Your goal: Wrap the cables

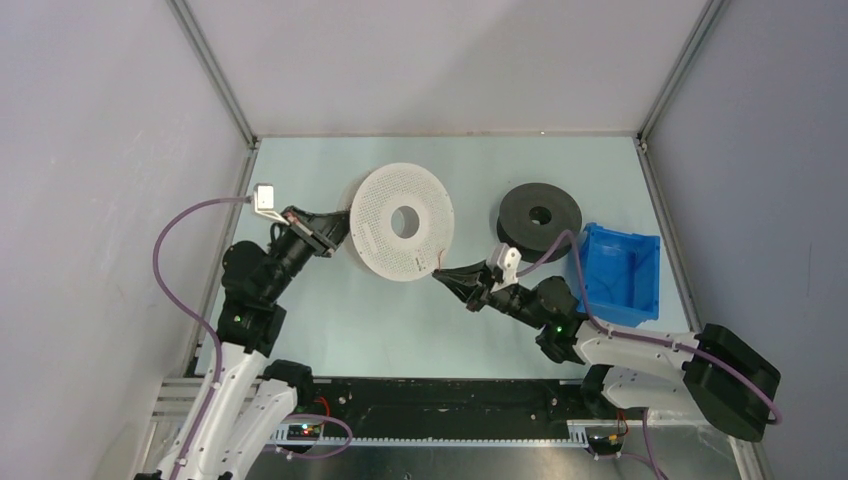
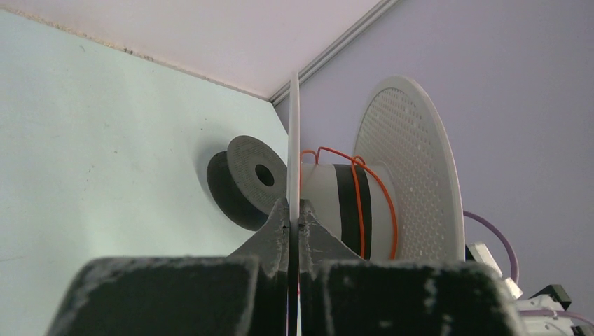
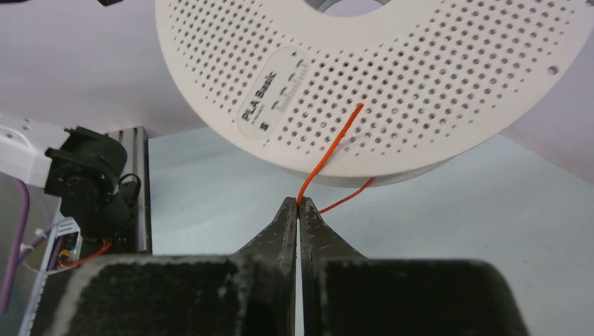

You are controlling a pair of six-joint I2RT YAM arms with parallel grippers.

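Observation:
The white spool is raised above the table, its perforated face upward in the top view. My left gripper is shut on the thin edge of its flange. An orange cable runs round the spool's hub. My right gripper is shut at the spool's lower right in the top view, the end of the orange cable between its fingertips; its loose tip sticks up in front of the face printed "PLA Basic".
A black spool lies on the table at the back right, with a blue bin beside it. Walls enclose the table; its front middle is clear.

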